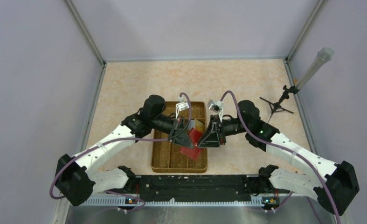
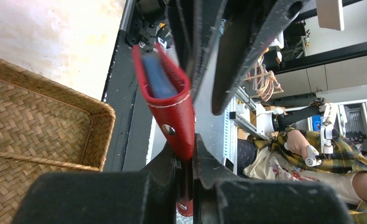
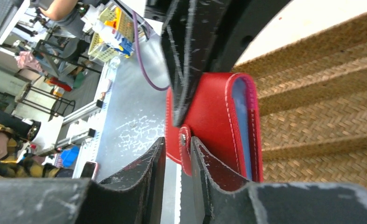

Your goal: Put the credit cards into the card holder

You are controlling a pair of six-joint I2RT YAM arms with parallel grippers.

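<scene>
Over the basket tray hangs the red card holder [image 1: 188, 152], tilted, with my left gripper [image 1: 189, 141] shut on it. In the left wrist view the holder [image 2: 174, 114] stands upright from the fingers, its mouth showing something blue inside, possibly a card or lining. From the right, my right gripper [image 1: 204, 143] comes up close. Its fingers stand part open around the holder's snap tab [image 3: 185, 147] in the right wrist view, one finger [image 3: 196, 151] beside or touching the tab. No separate card can be made out clearly.
Below both grippers lies a woven, divided tray [image 1: 162, 158]. A pale item [image 1: 198, 125], partly hidden, shows in it beside the holder. The tabletop [image 1: 232, 163] is bare to the right, and a tripod stand [image 1: 279, 105] occupies the far right.
</scene>
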